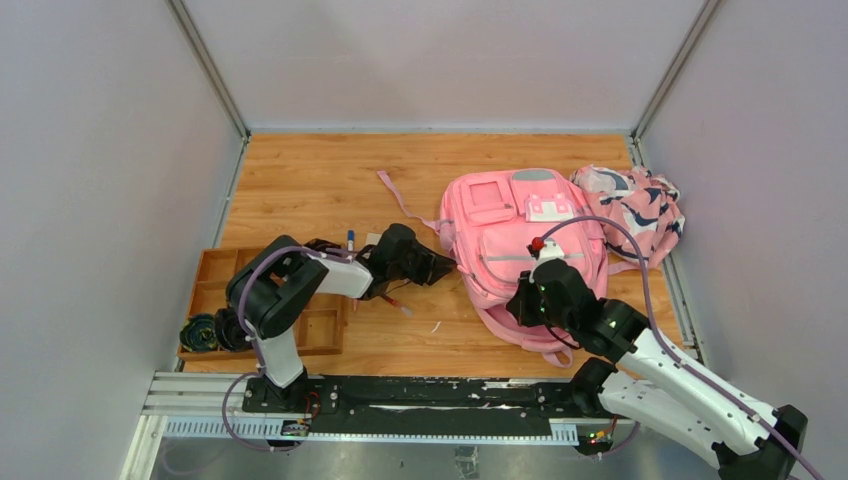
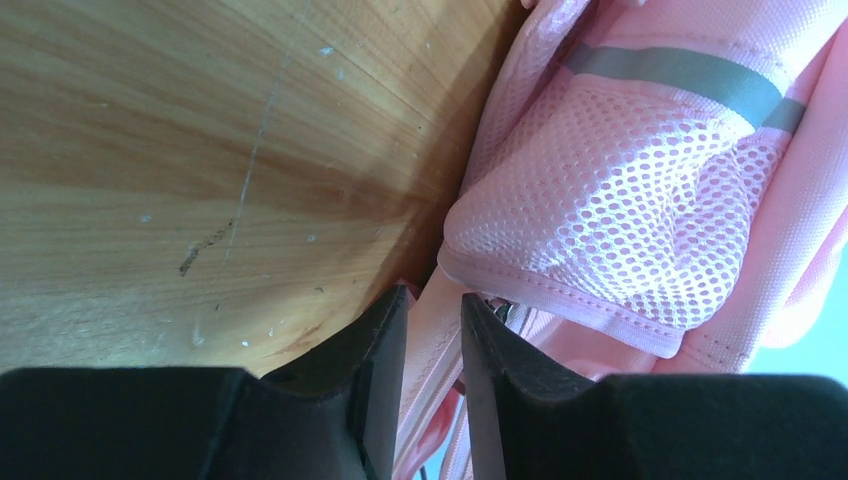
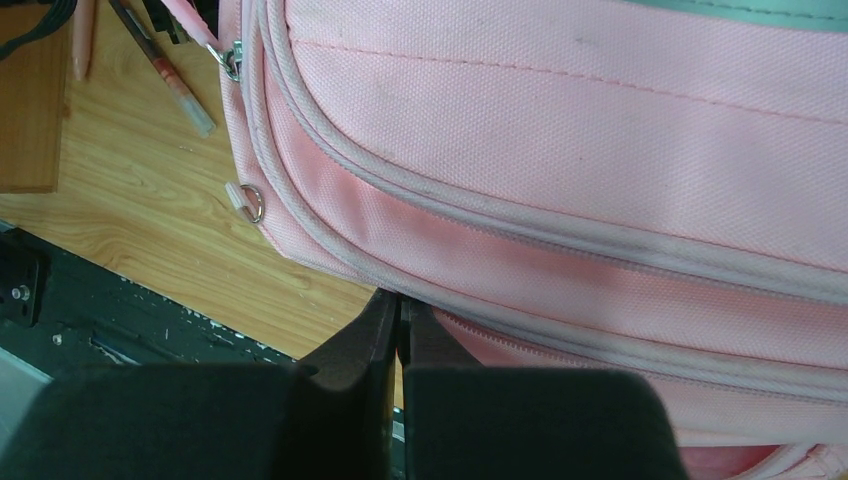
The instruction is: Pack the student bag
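Observation:
The pink backpack lies on the table right of centre, its front pockets facing up. At its left side is my left gripper. In the left wrist view my left gripper is part open, and the bag's pink side and zip edge show in the gap. A mesh side pocket lies just beyond the fingertips. My right gripper is shut at the bag's lower front edge, by the zip seam. Nothing clearly shows between its fingers, whose tips meet the fabric edge.
A wooden tray stands at the left, partly under my left arm. Pens, among them a red-and-clear one, lie between tray and bag. A patterned pink bag sits behind right. The table's back left is clear.

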